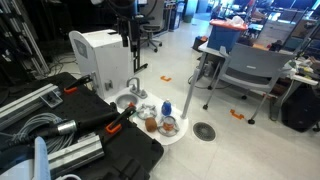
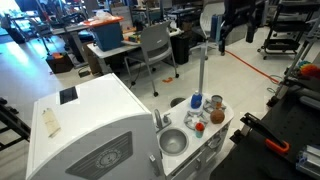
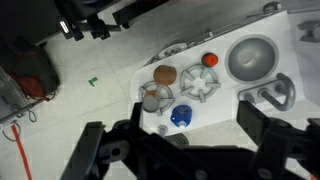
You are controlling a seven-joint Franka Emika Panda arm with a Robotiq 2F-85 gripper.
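My gripper is open and empty, its two dark fingers wide apart in the wrist view. In exterior view 2 the gripper (image 2: 243,48) hangs high above a white toy kitchen counter (image 2: 232,106). On that counter stand a blue bottle (image 3: 181,116), a metal can (image 3: 151,103), a brown round object (image 3: 164,75) and a small red-orange item (image 3: 210,60). The blue bottle sits beside the burners, clear of the fingers by a good height. Exterior view 1 shows the gripper (image 1: 132,44) near the white cabinet (image 1: 106,58).
A grey sink (image 3: 252,60) with a faucet (image 3: 270,95) takes up one end of the counter. The white cabinet rises beside the sink. A black table (image 1: 130,155) borders the counter; a grey chair (image 1: 248,75) stands beyond on open floor.
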